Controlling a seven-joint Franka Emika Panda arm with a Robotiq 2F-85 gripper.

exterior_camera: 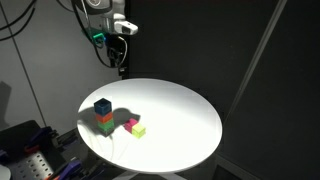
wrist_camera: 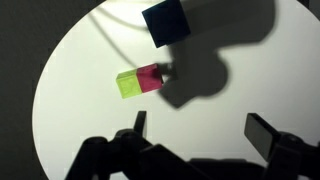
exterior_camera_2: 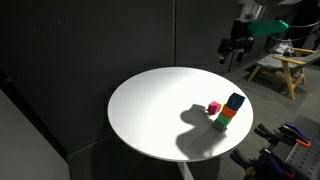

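A stack of cubes stands upright at the near left of the round table in exterior view 1: a blue cube (exterior_camera: 103, 105) on top, an orange cube (exterior_camera: 105, 118) under it, then a green cube, and a dark grey cube (exterior_camera: 107, 127) at the bottom. Right of the stack, a pink cube (exterior_camera: 131, 124) and a yellow-green cube (exterior_camera: 139, 130) lie on the tabletop. From above, the pink cube (wrist_camera: 149, 78) and yellow-green cube (wrist_camera: 129, 84) appear side by side, touching. High over the table hangs my gripper (exterior_camera: 117, 68), open, its fingers (wrist_camera: 262, 136) wide apart and nothing between them.
Most of the white round table (exterior_camera: 175, 115) is bare, especially toward its right side. A wooden chair (exterior_camera_2: 282, 70) stands beyond the table in exterior view 2. The arm's shadow falls across the tabletop.
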